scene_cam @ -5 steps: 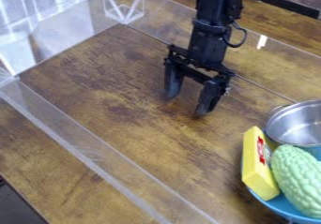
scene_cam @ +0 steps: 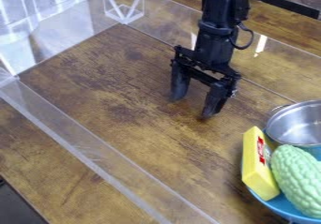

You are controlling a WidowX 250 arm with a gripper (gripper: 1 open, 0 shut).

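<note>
My black gripper [scene_cam: 201,89] reaches down from the top of the view to just over the middle of the wooden table, its two dark fingers spread apart. I see nothing between them. The fingertips are low, near the wood, though whether they touch it I cannot tell.
At the right stand a metal pot [scene_cam: 296,123] and a blue bowl [scene_cam: 279,205] holding a yellow box [scene_cam: 257,168] and a green corn-like toy [scene_cam: 296,176]. The wooden table [scene_cam: 100,87] is clear to the left, bordered by clear walls.
The gripper has shifted very slightly to the right; the other things lie where they were.
</note>
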